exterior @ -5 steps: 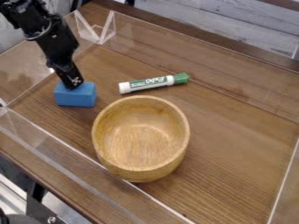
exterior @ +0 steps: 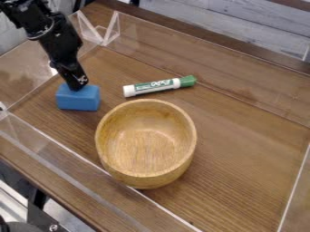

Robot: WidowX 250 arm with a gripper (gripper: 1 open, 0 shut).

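My black gripper [exterior: 75, 80] reaches down from the upper left, shut, its tips at the top of a blue block [exterior: 78, 100] on the left of the wooden table. Whether the tips touch the block is hard to tell. Nothing shows between the fingers.
A large empty wooden bowl [exterior: 145, 143] stands at the lower centre. A white tube with a green cap [exterior: 158, 85] lies behind it. The table [exterior: 237, 154] is clear to the right.
My gripper has shifted slightly right. The block, bowl and tube look unchanged.
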